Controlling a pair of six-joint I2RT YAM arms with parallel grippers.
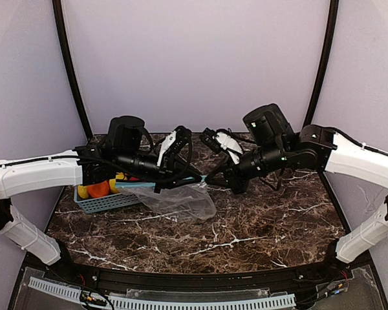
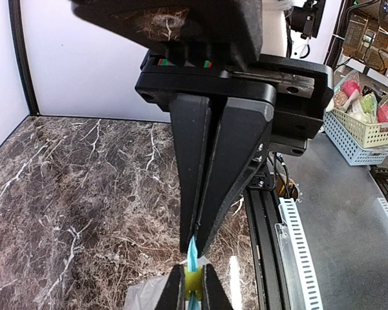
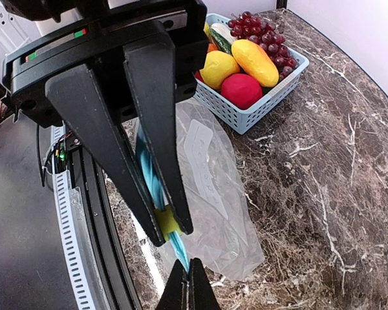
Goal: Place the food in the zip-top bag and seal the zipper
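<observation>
The clear zip bag [image 1: 181, 203] with its light blue zipper strip [image 3: 178, 248] hangs between my grippers over the marble table. My left gripper [image 1: 191, 177] is shut on the strip at a yellow-green slider [image 2: 193, 284]. My right gripper is shut at the blue strip, facing the left one a little further along it; how much strip is between its fingertips is hard to see. The bag's body droops below, empty as far as it shows, with a white label.
A blue basket [image 1: 100, 205] of food, with grapes [image 3: 258, 39], yellow pieces [image 3: 255, 61] and a red piece [image 3: 240, 90], stands at the left. The marble table [image 1: 278, 232] is clear in front and at the right.
</observation>
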